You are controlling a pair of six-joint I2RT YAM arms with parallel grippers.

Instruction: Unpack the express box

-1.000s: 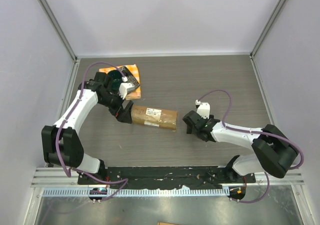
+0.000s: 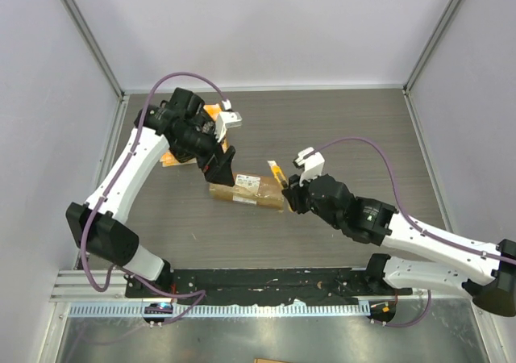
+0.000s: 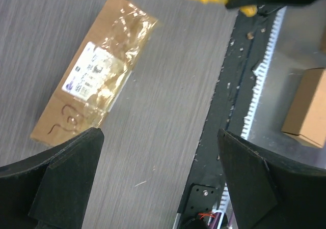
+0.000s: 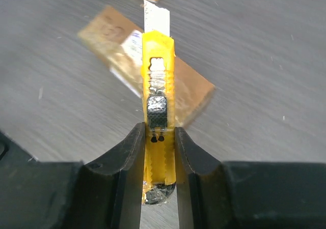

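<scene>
A taped brown express box point(image 2: 260, 191) with a white label lies flat and closed on the table. In the right wrist view a yellow box cutter point(image 4: 159, 94) with its blade out stands upright between the fingers of my right gripper, which is shut on it. From the top, the right gripper point(image 2: 289, 195) is at the box's right end, the cutter point(image 2: 277, 173) pointing up and left. My left gripper is open and empty; from above, the left gripper point(image 2: 219, 173) hangs over the box's left end. Contact with the box is unclear.
An orange-checked cloth point(image 2: 179, 155) lies at the back left, mostly hidden by the left arm. Another cardboard box point(image 3: 308, 107) sits beyond the table's front edge. The right and back of the table are otherwise clear.
The right gripper has risen from the table with the cutter and moved left to the box. The left arm has lifted and shifted slightly right; the box has stayed put.
</scene>
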